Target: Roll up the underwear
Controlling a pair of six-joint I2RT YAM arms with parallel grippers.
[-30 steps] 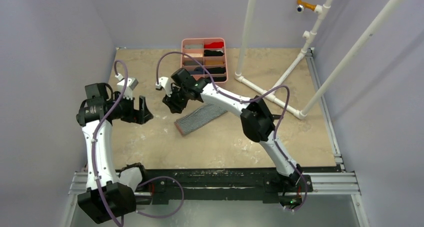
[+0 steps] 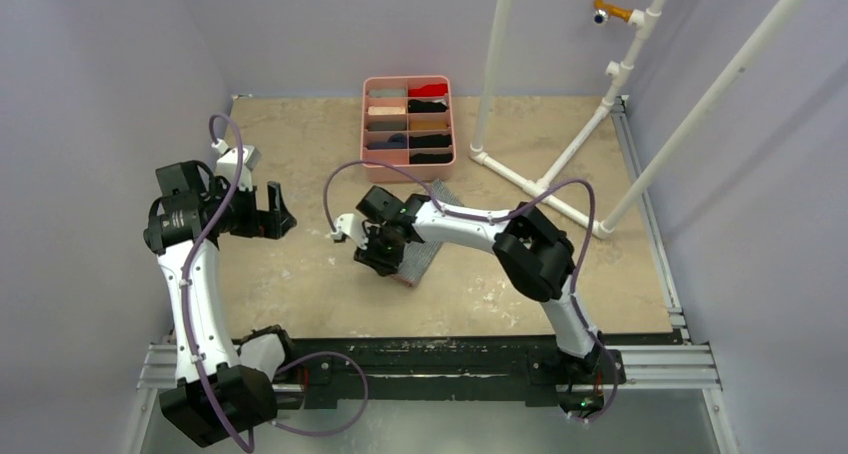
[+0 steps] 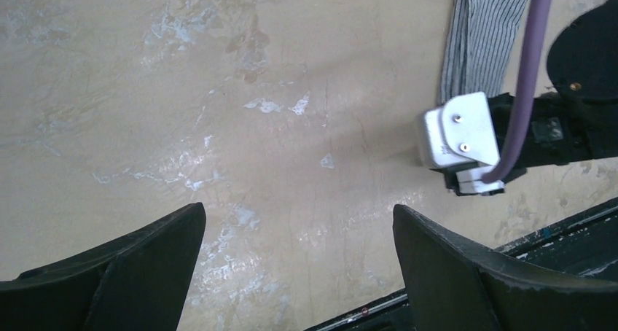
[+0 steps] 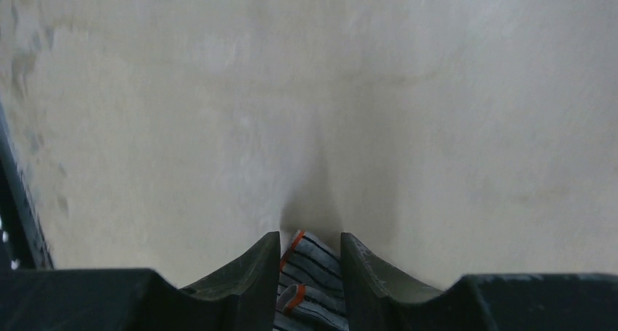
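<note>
A grey striped underwear point(image 2: 425, 264) with a red-orange edge lies flat and elongated on the table, partly under my right arm. In the right wrist view its creased end point(image 4: 313, 265) sits between the fingertips of my right gripper, which is part open, low at the cloth. The left wrist view shows the same striped cloth point(image 3: 481, 32) at the upper right. My left gripper point(image 2: 275, 211) stands open over the left of the table, apart from the cloth, with nothing between its fingers.
A pink divided box point(image 2: 407, 172) of rolled cloths stands at the back. A white pipe frame point(image 2: 565, 212) occupies the right side. The table's left and front areas are clear.
My right gripper has come down and moved toward the front and right, and the underwear's near end has shifted with it, turning the cloth steeper. The left arm has shifted slightly leftward.
</note>
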